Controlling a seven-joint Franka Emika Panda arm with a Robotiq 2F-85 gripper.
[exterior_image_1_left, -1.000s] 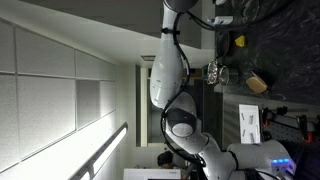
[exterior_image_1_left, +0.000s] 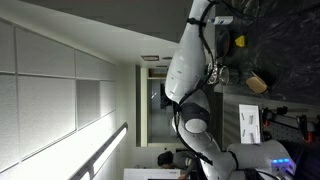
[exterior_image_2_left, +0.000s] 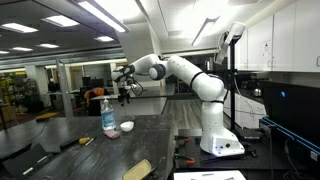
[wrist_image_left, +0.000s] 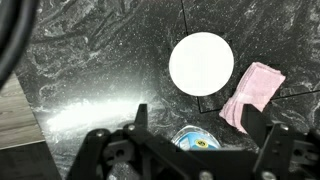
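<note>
Seen from above in the wrist view, a white round dish (wrist_image_left: 201, 63) rests on the dark counter. To its lower right lies a folded pink cloth (wrist_image_left: 252, 95). A bottle top (wrist_image_left: 195, 138) with blue on it shows between the fingers, near the lower edge. My gripper is open with its fingers wide apart, and nothing is held. In exterior view 2 the gripper (exterior_image_2_left: 125, 97) hangs above the white dish (exterior_image_2_left: 127, 126), beside the tall clear bottle (exterior_image_2_left: 108, 115). The pink cloth (exterior_image_2_left: 112, 134) lies by the bottle's base. Exterior view 1 leaves the gripper out.
A tan block-like object (exterior_image_2_left: 136, 168) sits toward the near side of the counter, with a small yellow item (exterior_image_2_left: 86, 141) farther left. A dark monitor (exterior_image_2_left: 270, 108) stands at the right. Much of the left counter is bare.
In exterior view 1 my arm has swung steadily rightward across the picture. The tan object and the yellow item there have stayed in place.
</note>
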